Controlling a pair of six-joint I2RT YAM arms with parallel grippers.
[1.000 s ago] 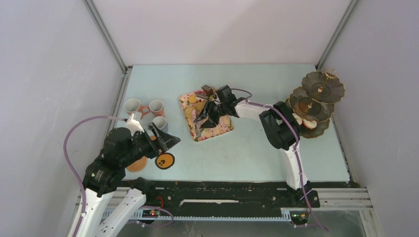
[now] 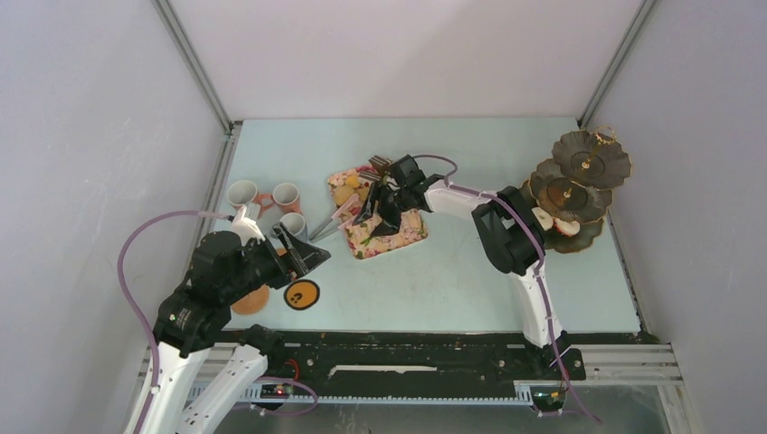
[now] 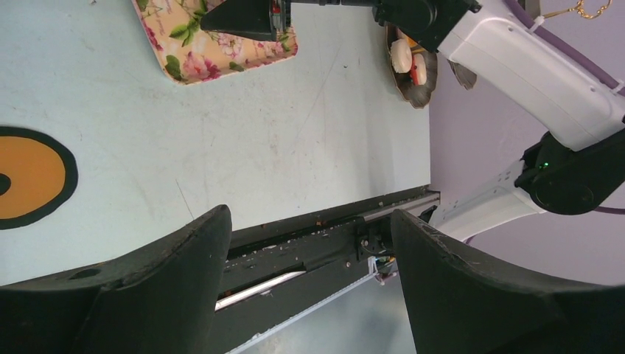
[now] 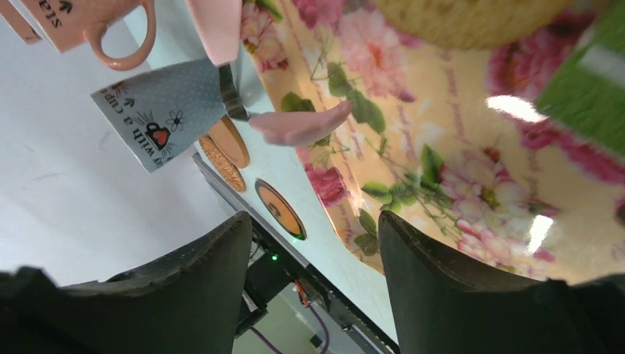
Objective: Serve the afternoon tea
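A pair of tongs with pink ends and grey metal arms lies across the left edge of the floral tray. In the right wrist view, one pink tong end shows over the tray's rim, beyond my fingers and apart from them. My right gripper is open above the tray, nothing between its fingers. A round biscuit and a green-and-white cake slice lie on the tray. Left of it stand a grey cup and pink mugs. Also open and empty, my left gripper hangs near the front left.
Dark coaster rings hold an orange disc at front left. At the right, behind the right arm, stands a tiered stand with pastries on its lowest dish. The table's front middle is clear.
The tongs have come out of the right gripper's hold. They have shifted left and spread, now reaching from the tray towards the grey cup. The left arm has stayed still.
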